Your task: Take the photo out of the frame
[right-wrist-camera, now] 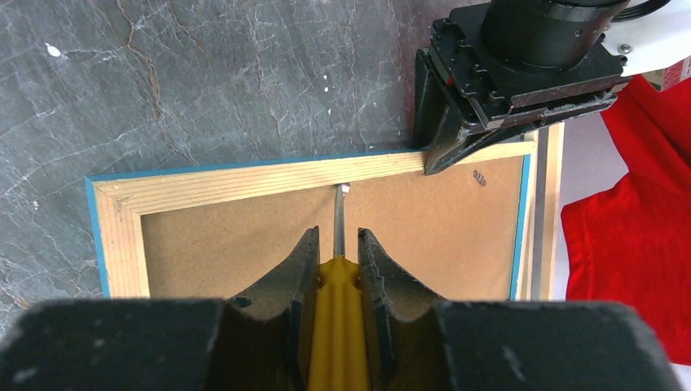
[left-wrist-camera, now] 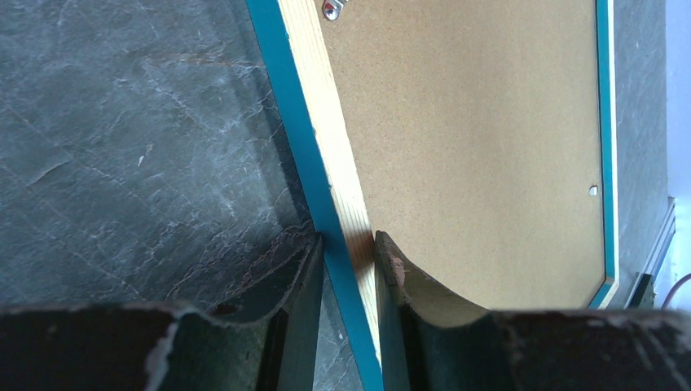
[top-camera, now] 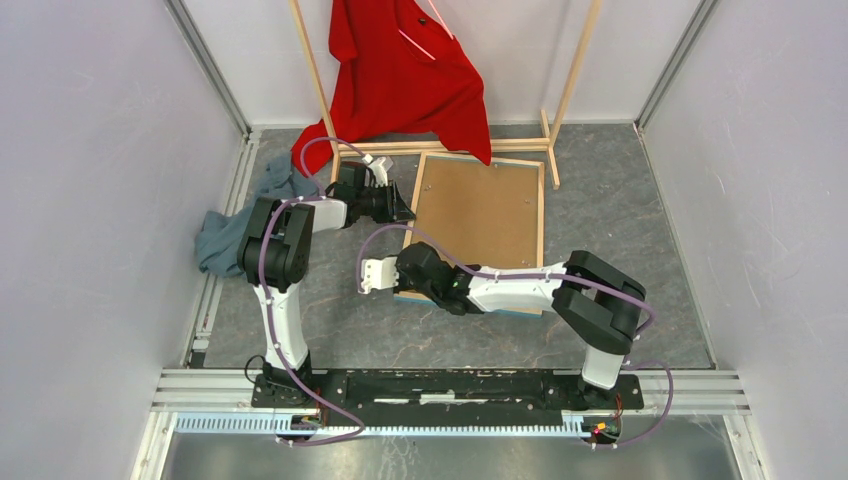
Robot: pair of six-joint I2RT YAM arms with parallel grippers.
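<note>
The photo frame (top-camera: 543, 215) lies back-up on the table, a brown backing board (top-camera: 480, 210) inside its wooden rim. My left gripper straddles the left rim (left-wrist-camera: 330, 147), fingertips against it on either side. My right gripper is shut on a yellow-handled tool (right-wrist-camera: 336, 342), whose metal blade reaches a small metal tab (right-wrist-camera: 345, 189) at the inner edge of that rim. Another tab (right-wrist-camera: 480, 177) shows further along the rim. The photo itself is hidden.
A red garment (top-camera: 400, 90) hangs on a wooden rack (top-camera: 570, 70) behind the frame. A blue-grey cloth (top-camera: 225, 240) lies at the left. Bare table (top-camera: 620, 220) shows to the right and in front.
</note>
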